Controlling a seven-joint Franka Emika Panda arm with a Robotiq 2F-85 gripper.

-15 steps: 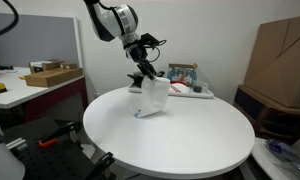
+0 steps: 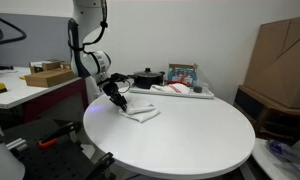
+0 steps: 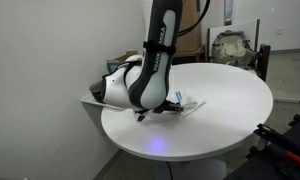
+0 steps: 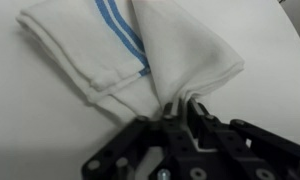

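A white towel with blue stripes [image 4: 110, 45] lies folded over itself on the round white table, and its near edge reaches my fingertips. In exterior view 1 the towel [image 2: 140, 112] spreads flat to the right of my gripper [image 2: 122, 108], which is low at the table's left side. The gripper has its fingertips close together at the towel's edge in the wrist view; whether cloth is still pinched between them is unclear. From the other side, my gripper [image 3: 178, 106] is down by the towel [image 3: 193, 103], partly hidden by the arm.
A dark pot [image 2: 147, 78] and a tray [image 2: 180, 93] with an upright picture-like item [image 2: 182, 74] stand at the table's back. Boxes [image 2: 50, 75] sit beyond the left edge. The table's middle and right [image 2: 205, 130] are bare.
A second ago the towel hung raised from my gripper near the table's middle. Gripper and towel have since come down and left, and the towel lies on the table.
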